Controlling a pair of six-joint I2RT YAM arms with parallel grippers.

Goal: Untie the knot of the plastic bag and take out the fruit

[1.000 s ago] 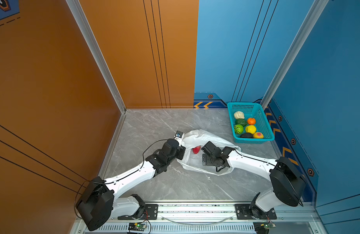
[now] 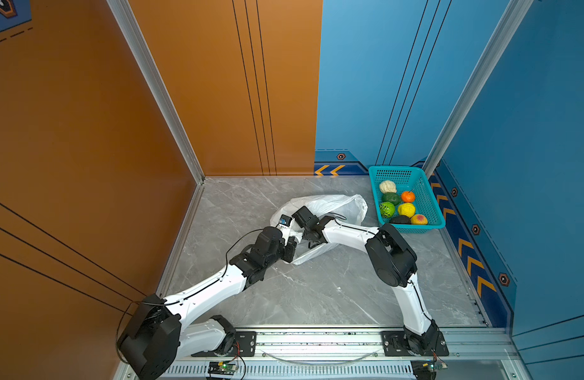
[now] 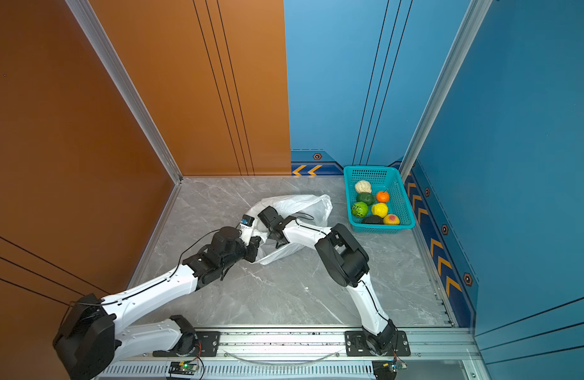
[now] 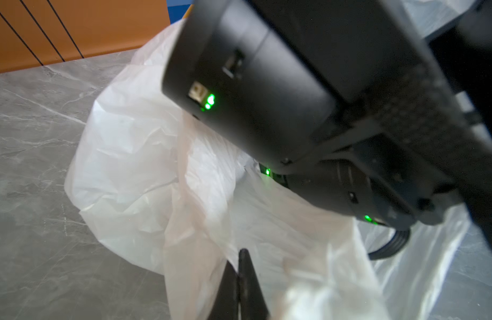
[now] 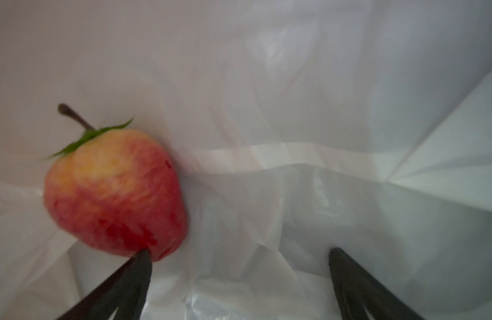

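Note:
The opened white plastic bag [image 2: 329, 205] [image 4: 123, 160] lies in the middle of the table. My left gripper is shut at the bag's left rim; whether plastic sits between its fingertips is unclear. My right gripper reaches into the bag, open, nothing between its fingers. In the right wrist view a red-yellow fruit [image 5: 115, 192] with a stem and leaves lies inside the bag, just beyond the right gripper's left finger. Both top views have it hidden behind the right arm.
A teal basket [image 2: 436, 215] with several fruits stands at the back right, close to the bag. The grey table [image 2: 336, 297] is clear in front of the bag and at the back left.
My right arm has swung left and away from the front, its gripper now deeper over the bag's left part, covering the red fruit. The bag has shifted leftward and back.

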